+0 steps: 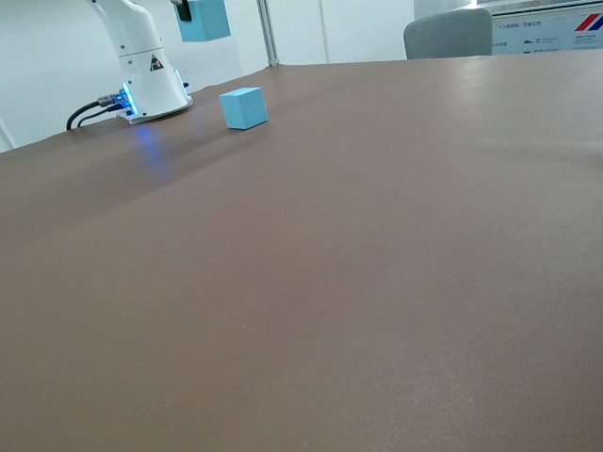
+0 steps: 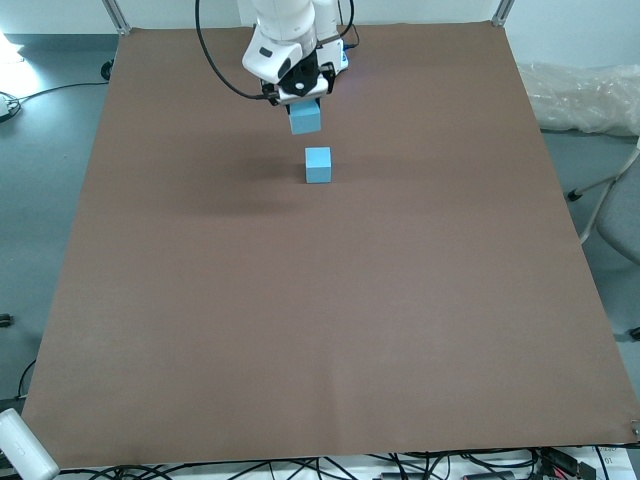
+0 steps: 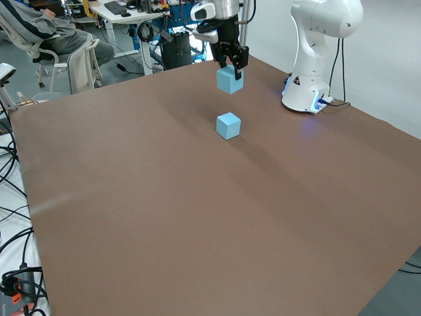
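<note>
My gripper [image 3: 230,66] is shut on a blue cube [image 2: 305,118], held in the air above the brown table [image 2: 330,300]; the same held cube [image 1: 203,21] shows at the top edge of the top view, and the right view shows it [image 3: 229,81] under the black fingers. A second blue cube [image 2: 318,166] rests on the table [image 3: 184,224], in front of and below the held one in the left view; it also appears in the top view [image 1: 244,108] and right view [image 3: 228,126].
The white arm base [image 3: 306,89] with cables stands at the table's back edge. A chair [image 2: 620,210] is beyond one side, and cables [image 2: 420,465] run along another edge. The rest of the tabletop is clear.
</note>
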